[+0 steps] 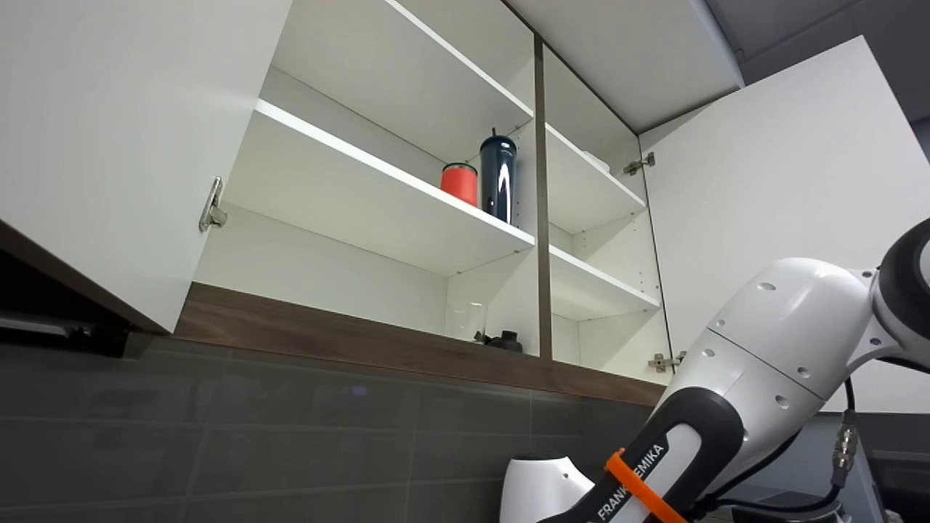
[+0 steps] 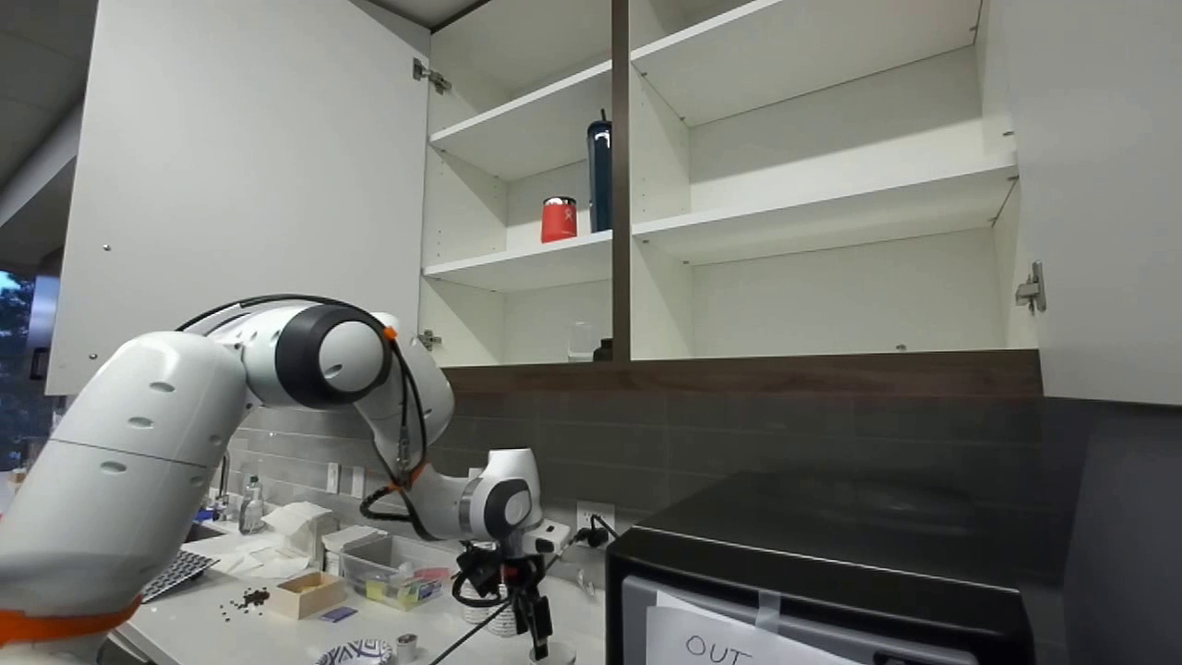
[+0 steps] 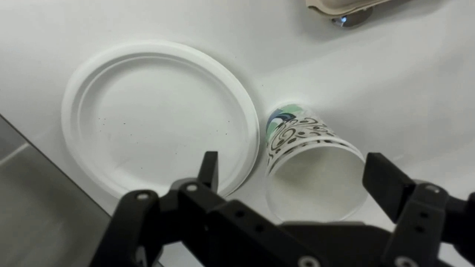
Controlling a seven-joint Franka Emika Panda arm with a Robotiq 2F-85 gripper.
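In the wrist view, my gripper stands open, one dark finger on either side of a patterned paper cup. The cup's wide white mouth faces the camera, and no contact with the fingers can be made out. Left of the cup lies a round white plate, with the left fingertip overlapping its edge in the picture. Exterior view 2 has the gripper low over the counter, pointing down just left of the black microwave. In exterior view 1 the gripper is out of frame; only the arm shows.
Above, the open cabinet holds a red tumbler and a dark bottle. The black microwave borders the gripper's right. A clear bin and small cardboard box stand to the left on the counter.
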